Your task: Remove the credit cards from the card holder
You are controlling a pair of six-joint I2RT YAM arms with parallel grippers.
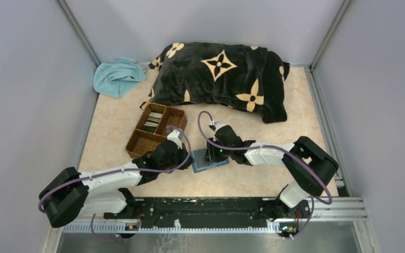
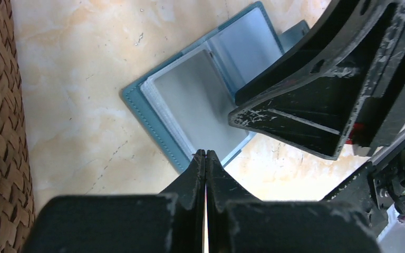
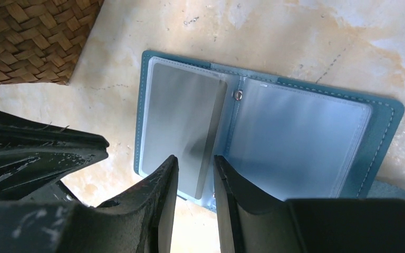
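The blue card holder (image 1: 201, 165) lies spread open on the table, with both arms reaching to it. Its clear plastic sleeves (image 3: 182, 113) lie flat; whether a card sits inside them I cannot tell. Over the holder's left edge, my left gripper is shut, with nothing visible between its fingertips. My right gripper is above the sleeves near the holder's fold, its fingers a short way apart and nothing held between them. Seen from the top, the two grippers cover part of the holder.
Close to the holder's left stands a woven basket (image 1: 176, 120) with compartments; a stack of cards or sleeves (image 1: 152, 122) is in one. Behind are a dark patterned pillow (image 1: 219, 79) and a light blue cloth (image 1: 117, 78). Table to the right and behind the holder is free.
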